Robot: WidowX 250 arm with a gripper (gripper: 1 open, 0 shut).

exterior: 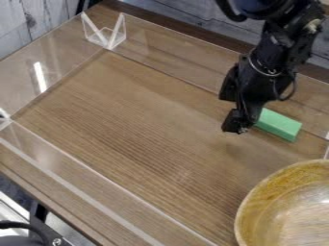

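The black robot arm reaches down from the top right to its gripper (236, 104), which hangs over the wooden table at the right of centre. Just right of the gripper lies a mint-green block (280, 126), partly behind the arm. The dark fingers overlap in the view, so I cannot tell how far apart they are or whether anything is between them.
A large tan bowl (283, 211) fills the lower right corner. A clear plastic holder (106, 34) stands at the back left. The middle and left of the wooden table (129, 125) are otherwise bare.
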